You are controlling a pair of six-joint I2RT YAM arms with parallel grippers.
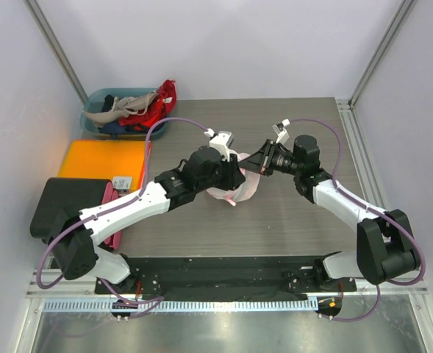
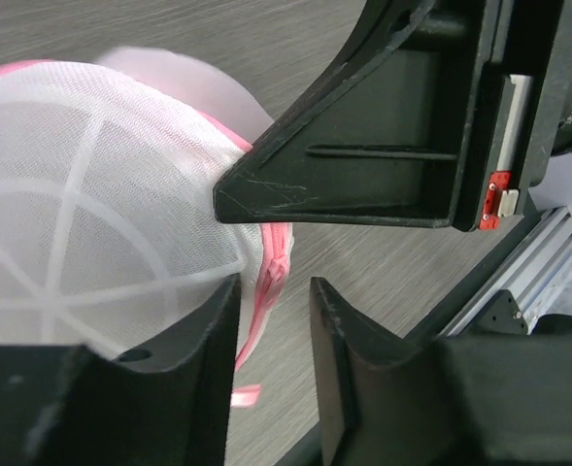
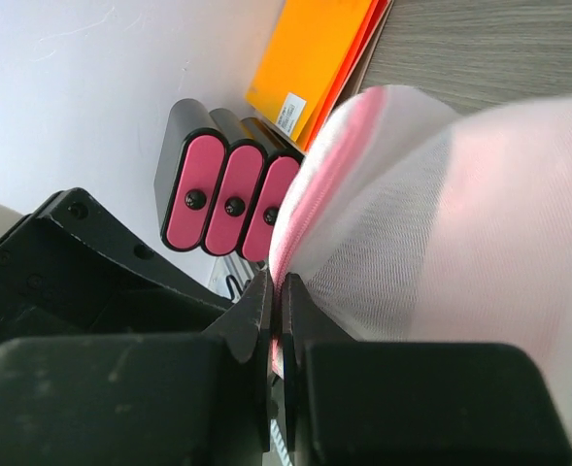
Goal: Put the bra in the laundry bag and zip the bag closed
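Observation:
A white mesh laundry bag (image 1: 231,193) (image 2: 82,204) with pink zip trim hangs above the table between my grippers. My right gripper (image 1: 249,163) is shut on the bag's pink-edged rim. My left gripper (image 1: 232,176) is part open just below it, with the pink zip (image 2: 272,262) in front of its fingertips; the zip end looks knotted or folded there. In the top view the arms cover much of the bag. I cannot tell whether a bra is inside.
A blue bin (image 1: 97,100) with red and dark garments stands at the back left. An orange folder (image 1: 98,162) and a black case (image 1: 65,204) with pink parts lie on the left. The table's back and right are otherwise clear.

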